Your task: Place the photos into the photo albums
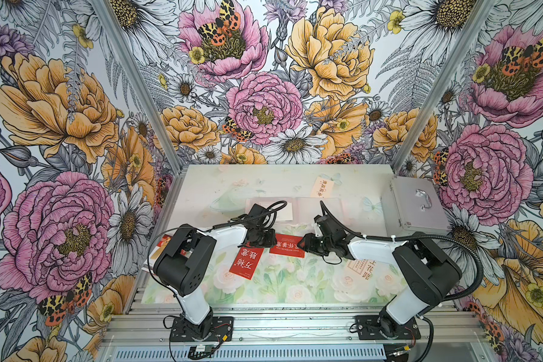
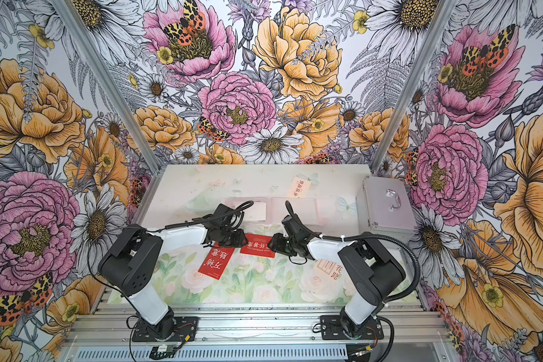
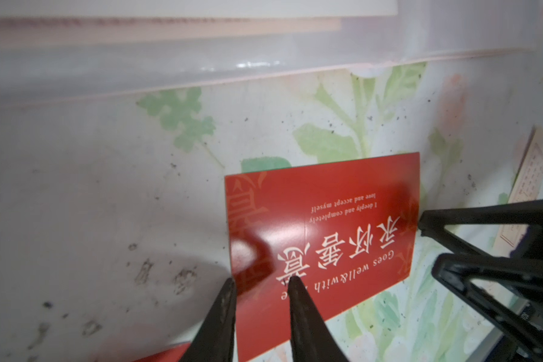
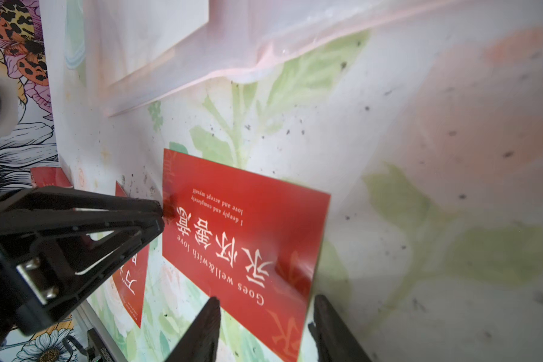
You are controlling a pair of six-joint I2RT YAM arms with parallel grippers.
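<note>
A red photo card [image 3: 338, 235] with white writing lies flat on the table between both grippers. My left gripper hangs at its left end, fingers apart and empty. My right gripper is open over the card's right end, nothing visibly held. A second red card [image 1: 245, 263] lies to the front left. The clear album sleeves [image 1: 321, 208] lie behind the middle card, with a white insert in the left one.
A pale card [image 1: 321, 187] lies at the back, another [image 2: 328, 270] at the front right. A metal case [image 1: 413, 202] occupies the back right. The back left is clear.
</note>
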